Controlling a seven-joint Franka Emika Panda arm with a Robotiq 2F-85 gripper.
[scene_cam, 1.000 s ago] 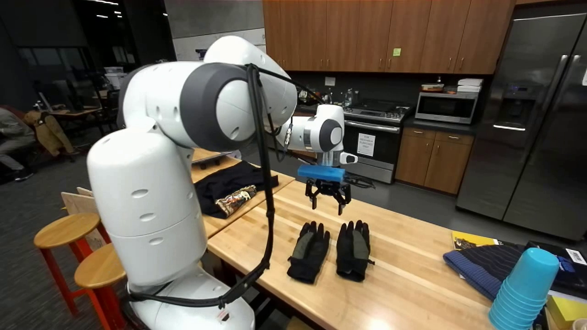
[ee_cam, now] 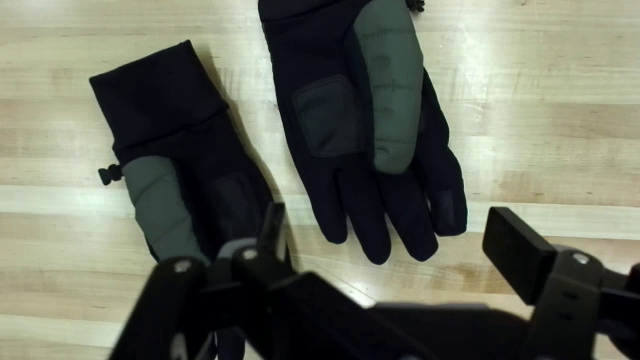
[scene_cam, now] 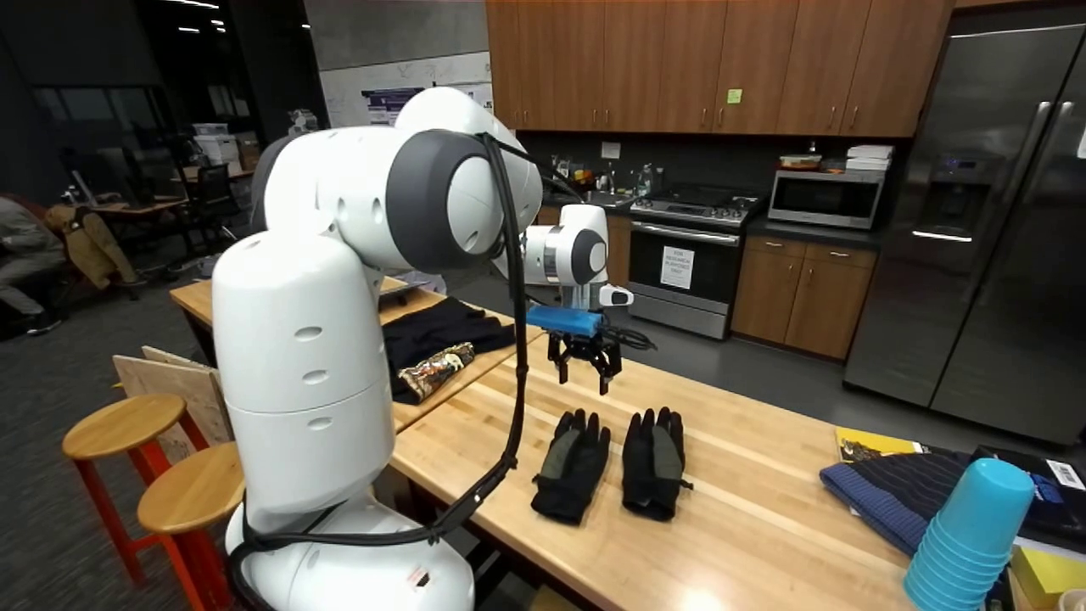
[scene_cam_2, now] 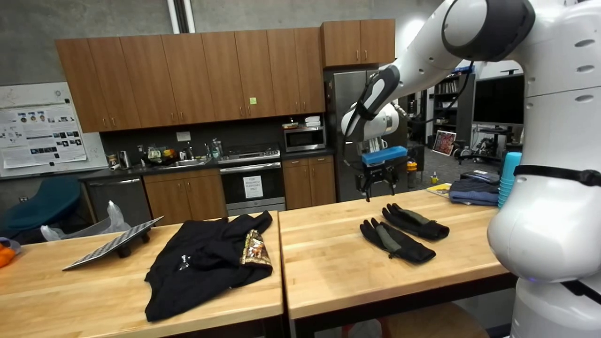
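Two black gloves with grey-green thumbs lie flat side by side on the wooden table. Exterior view 1 has one glove on the left and the other on the right, fingers pointing away from the robot's base. My gripper hangs open above the table, past the fingertips of the left one, with nothing held. From the wrist, one glove shows most of its length between the open fingers. The other glove is partly covered by the left finger, which hides its fingertips.
A black garment is spread on the adjoining table. At the right end of the glove table are stacked blue cups and a folded dark blue knit item. Bare tabletop lies between these and the gloves.
The arm has swung, carrying my open gripper a short way left in exterior view 1. Both gloves lie where they were.
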